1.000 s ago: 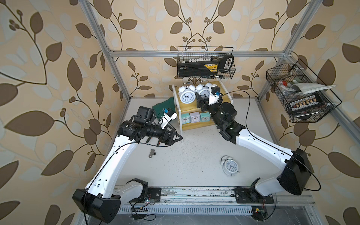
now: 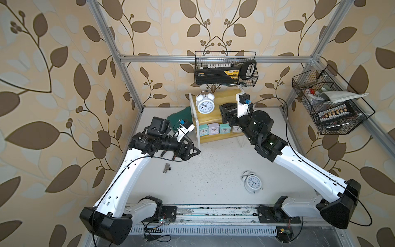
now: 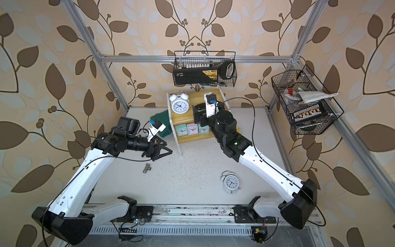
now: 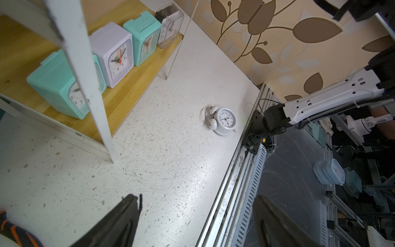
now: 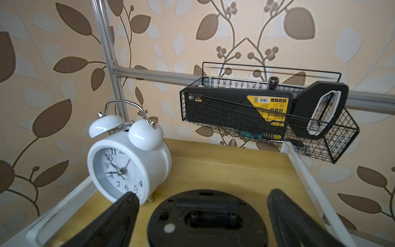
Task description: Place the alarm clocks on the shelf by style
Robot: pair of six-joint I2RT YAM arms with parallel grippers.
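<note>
A white twin-bell clock [image 5: 119, 164] stands on the shelf's upper board [image 5: 230, 164]. In the right wrist view, a black oval back with a battery compartment [image 5: 205, 205] lies between my right gripper's [image 5: 202, 218] open fingers. Below, mint and lilac square clocks [image 4: 117, 57] and a clear-cased one [image 4: 168, 28] line the lower board [image 4: 123, 98]. Another white twin-bell clock [image 4: 223, 121] lies on the table at the front right. My open left gripper hangs left of the shelf's front, with nothing between its fingers.
Wire baskets [image 2: 224, 70] [image 2: 325, 103] hang at the back and right. A green cloth [image 3: 160, 119] and a small metal fitting [image 2: 167, 168] lie on the left of the table [image 2: 209, 177]. Its front middle is clear.
My right gripper and arm have moved right and a little forward. The white clock seen beside the left one earlier no longer shows upright there. My left arm is unchanged.
</note>
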